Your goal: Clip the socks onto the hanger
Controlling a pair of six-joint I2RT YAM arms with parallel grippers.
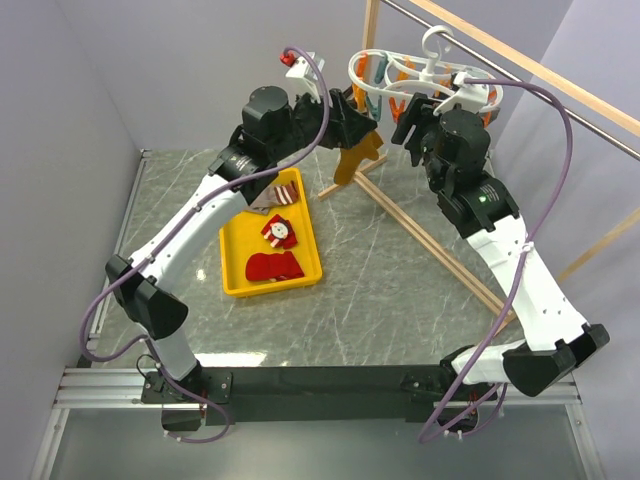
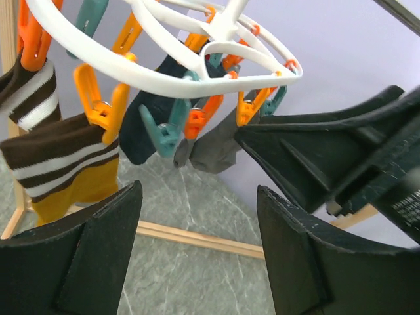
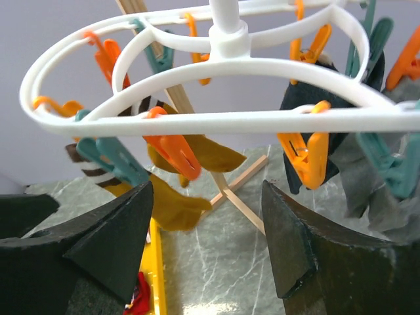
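Note:
A white oval hanger [image 1: 395,98] hangs by its hook from the metal rod, ringed with orange and teal clips [image 2: 167,125]. Mustard socks with dark and white striped cuffs [image 2: 72,161] hang at its left end; dark and grey socks [image 3: 308,147] hang on it too. My left gripper [image 1: 366,122] is at the left end, beside the mustard sock [image 1: 356,157]. Close to the hanger's front, my right gripper [image 1: 405,128] has its fingers [image 3: 108,246] below the rim. Both grippers are parted, with nothing between their fingers in the wrist views.
A yellow tray [image 1: 232,248] on the grey table holds a red sock [image 1: 273,266], a red piece with a white face [image 1: 279,232] and a grey sock with a striped cuff [image 1: 283,193]. Wooden bars [image 1: 435,243] of the rack cross the table. The front table area is clear.

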